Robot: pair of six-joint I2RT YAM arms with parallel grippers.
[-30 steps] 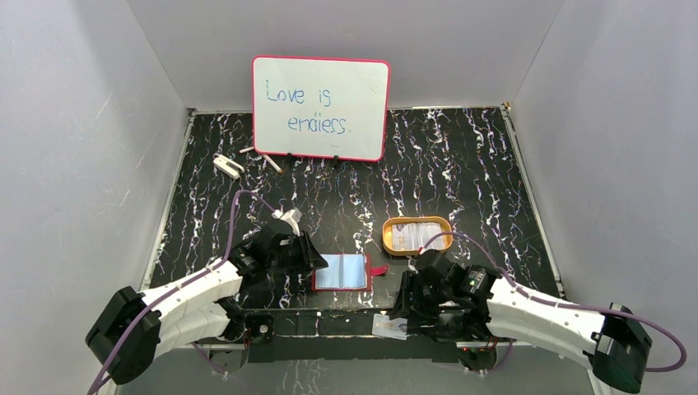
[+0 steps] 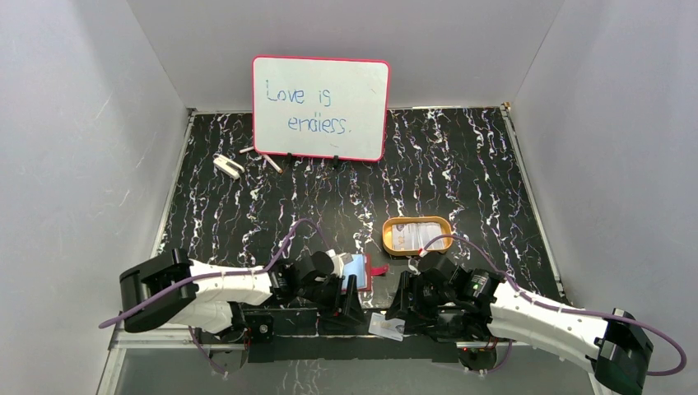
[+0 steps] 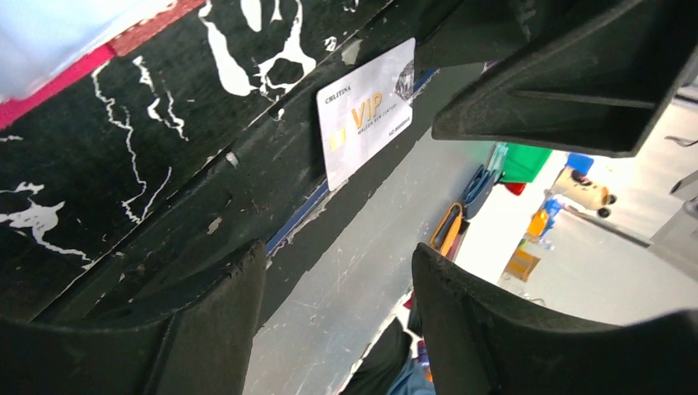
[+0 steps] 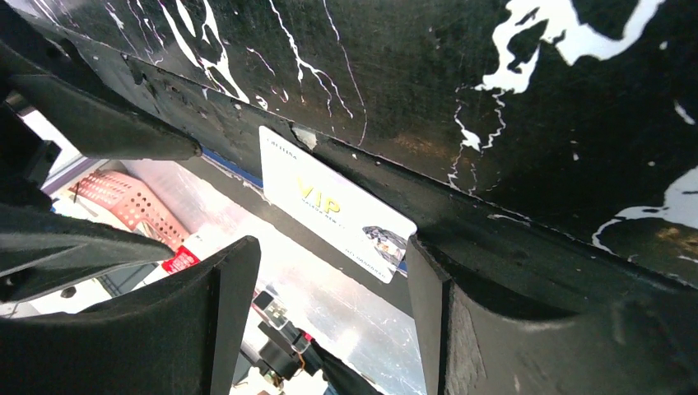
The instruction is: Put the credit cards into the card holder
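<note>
A white VIP card (image 2: 386, 323) (image 3: 362, 115) (image 4: 325, 193) lies at the table's front edge. My right gripper (image 2: 397, 311) is part open, one finger at the card's right end in the right wrist view. My left gripper (image 2: 346, 311) stands open beside the card, with nothing between its fingers. The card holder (image 2: 355, 267), red with pale blue sleeves, is partly hidden behind the left arm.
An orange tray (image 2: 397, 222) with cards sits right of centre. A whiteboard (image 2: 319, 107) stands at the back, with small white items (image 2: 228, 166) to its left. The middle of the table is clear.
My left gripper has moved right and toward the front edge, over the holder to the card. The right gripper and card have shifted slightly.
</note>
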